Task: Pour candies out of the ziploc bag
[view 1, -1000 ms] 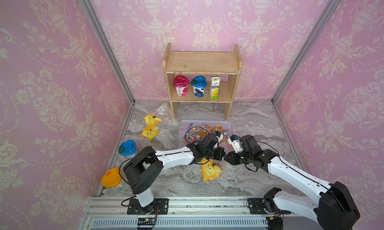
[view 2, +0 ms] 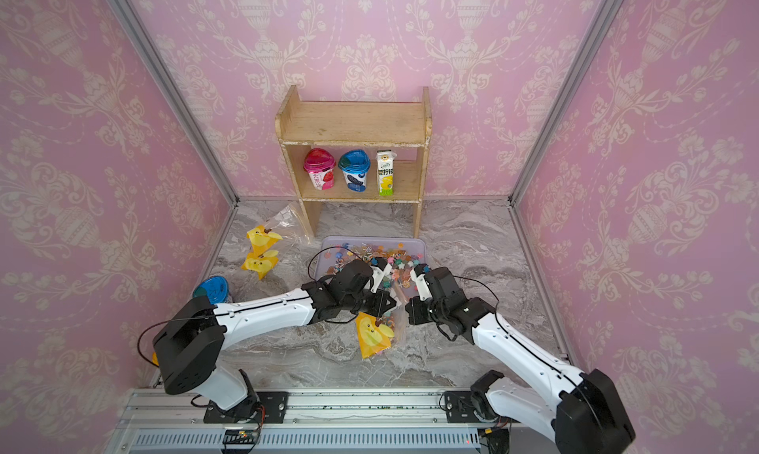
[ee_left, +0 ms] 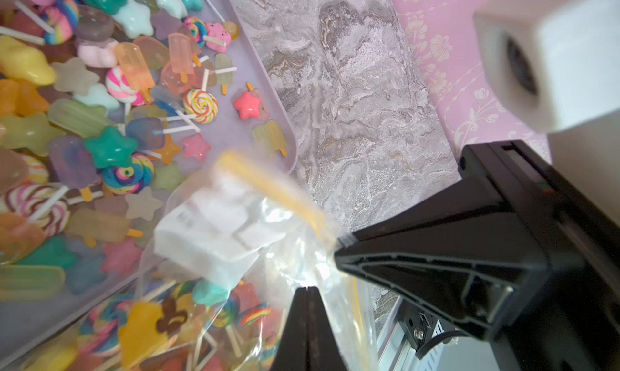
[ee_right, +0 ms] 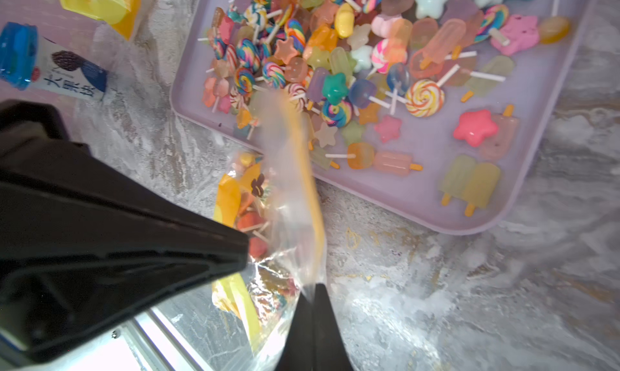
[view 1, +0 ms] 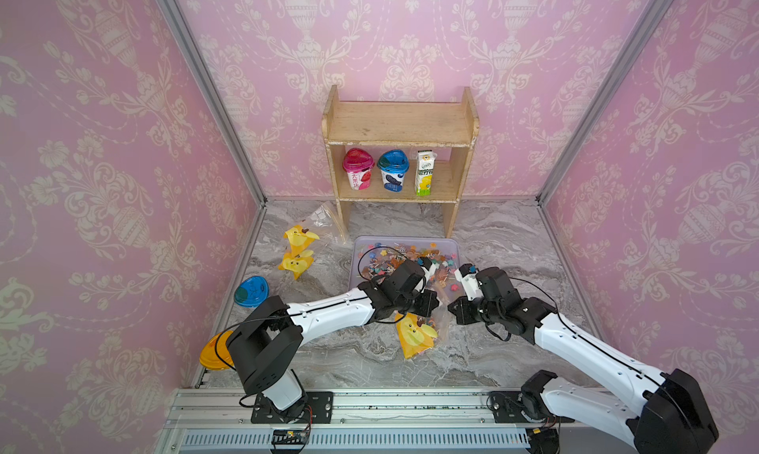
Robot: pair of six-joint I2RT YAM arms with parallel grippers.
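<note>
A clear ziploc bag (ee_left: 232,235) with a yellow zip strip and a yellow printed front holds candies; its top stands up between both grippers, in front of the lilac tray (ee_right: 445,222) of loose candies. My left gripper is at the bag's top edge, shut on nothing, just clear of the thin film. My right gripper is opposite, shut on the bag's film near the zip. In both top views the bag's lower part (view 1: 415,343) rests on the counter below the grippers.
A wooden shelf (view 1: 403,114) with two tubs and a carton stands behind the tray. Flattened yellow bags (view 1: 299,262), a blue lid (view 1: 251,290) and a yellow lid (view 1: 213,351) lie at the left. The right side of the counter is clear.
My left gripper has moved slightly up and to the left, and my right gripper slightly to the right, widening the space between them at the bag's top.
</note>
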